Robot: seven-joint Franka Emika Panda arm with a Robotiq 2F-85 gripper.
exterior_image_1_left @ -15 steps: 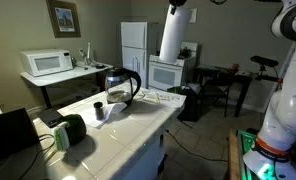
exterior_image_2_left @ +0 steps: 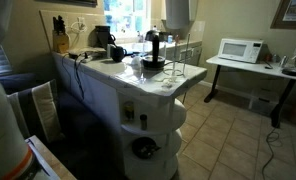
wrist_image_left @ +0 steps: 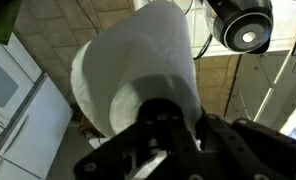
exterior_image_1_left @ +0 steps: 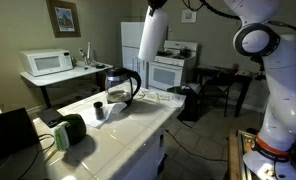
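A white paper towel roll [exterior_image_1_left: 154, 38] hangs high over the far end of the counter in exterior view 1, slightly tilted. Exterior view 2 catches only the lower part of the roll [exterior_image_2_left: 178, 12] at its top edge. In the wrist view the roll [wrist_image_left: 138, 62] stretches away from my gripper, which is shut on its near end. Dark fingers partly blend into the shadow there, so the exact contact is hard to make out.
A black and glass kettle [exterior_image_1_left: 119, 86] stands on the counter [exterior_image_1_left: 138, 124] with a dark cup [exterior_image_1_left: 98, 110] and a green-and-black appliance [exterior_image_1_left: 70, 131]. A microwave [exterior_image_1_left: 48, 62] sits on a back table. Open floor lies right of the counter.
In exterior view 1 the roll has moved left and its tilt has grown slightly. The arm has swung left with it. Objects on the counter look unmoved.
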